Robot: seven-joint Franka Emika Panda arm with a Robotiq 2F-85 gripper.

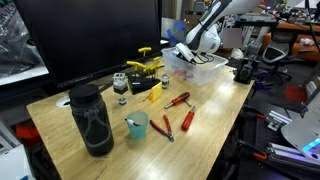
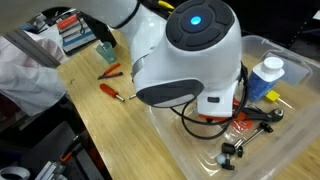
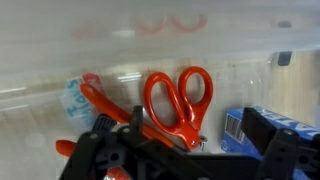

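Observation:
In the wrist view, red-handled scissors point(image 3: 178, 110) lie in the clear bin point(image 3: 230, 45), handle loops toward the bin's wall. My gripper stands open just above them, its dark fingers at the bottom of the view and nothing visibly gripped. Left of the scissors are long red tool handles point(image 3: 105, 103), and a blue box point(image 3: 262, 125) is partly covered by one finger. The white arm point(image 1: 206, 38) reaches over the bin at the table's far end. From the other side, the arm point(image 2: 190, 55) hides the fingers and part of the bin.
A white bottle point(image 2: 266, 72) and several tools share the bin. Along the table stand a black water bottle point(image 1: 91, 118), a teal cup point(image 1: 137, 125), red-handled pliers point(image 1: 162, 130) and a screwdriver point(image 1: 178, 100). Bare wood lies along the table's front.

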